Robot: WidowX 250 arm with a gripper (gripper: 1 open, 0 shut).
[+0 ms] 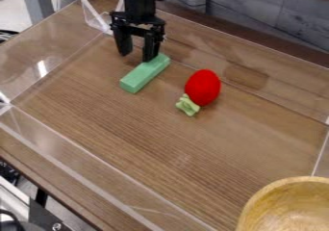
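Note:
My black gripper [137, 42] is at the top centre of the camera view, fingers pointing down and spread open, just behind the upper end of a green block [144, 74] lying on the wooden table [115, 148]. I cannot tell whether a finger touches the block. A red oval object [202, 87] lies to the right of the block, with a small light-green piece [189, 106] at its lower left.
A yellow bowl [288, 212] is cut off at the bottom right. A grey wall [270, 18] borders the table at the back. The left of the table is clear.

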